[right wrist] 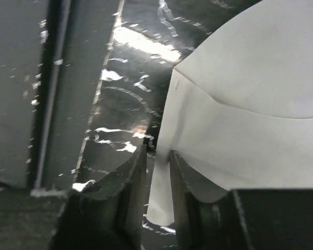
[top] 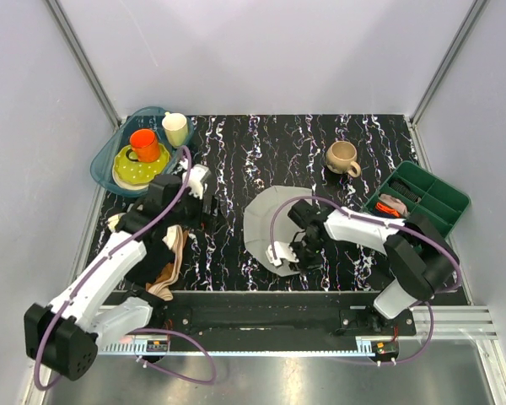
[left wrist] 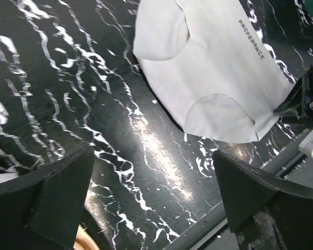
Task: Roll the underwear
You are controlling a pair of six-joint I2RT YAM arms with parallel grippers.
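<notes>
The light grey underwear (top: 266, 224) lies flat on the black marbled table, left of my right arm. In the left wrist view both curved leg openings of the underwear (left wrist: 208, 57) and small dark lettering along its waistband show. My right gripper is down at the end of the waistband, a narrow gap between its fingertips with the underwear's edge (right wrist: 169, 130) seen in that gap. Whether the fingers touch the cloth is hard to tell. My left gripper stands wide open over bare table, left of the underwear, with nothing between its fingers.
A blue basket (top: 104, 160) with cups and plates stands back left. Folded cloths (top: 173, 261) lie beneath the left arm. A tan mug (top: 342, 157) and a green divided box (top: 438, 198) are on the right. The back middle of the table is clear.
</notes>
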